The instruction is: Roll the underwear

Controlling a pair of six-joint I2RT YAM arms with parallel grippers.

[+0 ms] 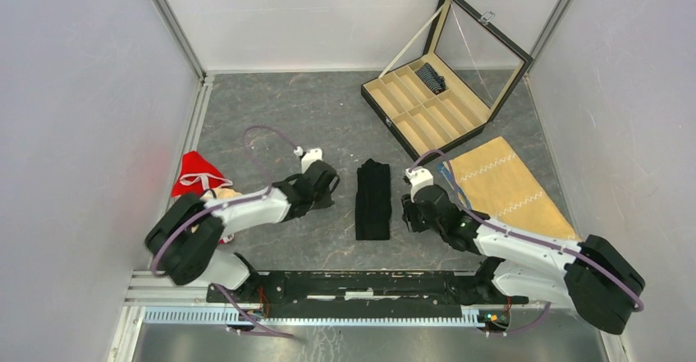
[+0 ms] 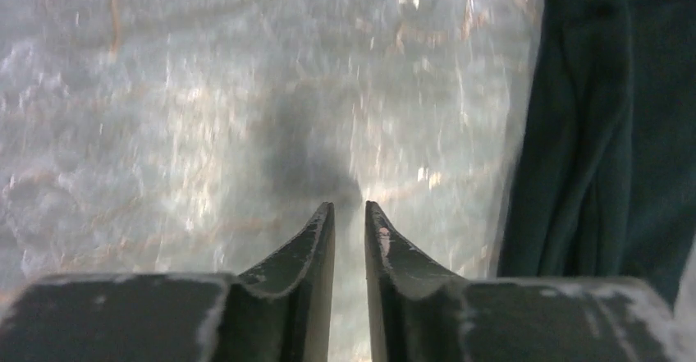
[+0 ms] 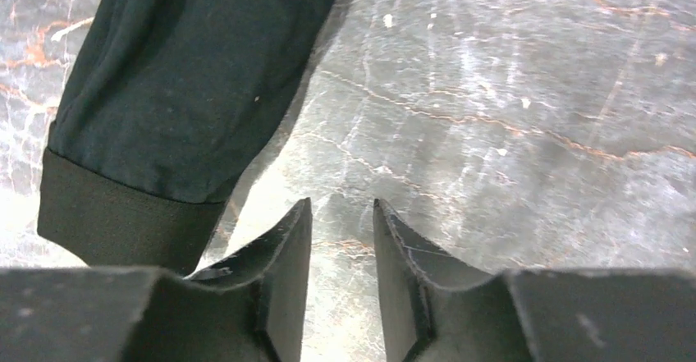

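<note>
The underwear is a black strip (image 1: 373,202), folded long and narrow, lying flat on the grey table with its length running front to back. To its left, clear of the cloth, is my left gripper (image 1: 331,191). In the left wrist view its fingertips (image 2: 325,218) stand a small way apart, with bare table beneath and the dark cloth (image 2: 574,132) off to the right. My right gripper (image 1: 408,214) hovers just right of the strip. The right wrist view shows empty space between its fingers; the waistband end (image 3: 123,218) lies at lower left.
At the back right stands an open divided box (image 1: 427,120) holding one rolled patterned item (image 1: 430,78). A yellow cloth (image 1: 513,190) lies to the right. Red clothing (image 1: 195,173) is at the left, partly behind my left arm. The table's back left is clear.
</note>
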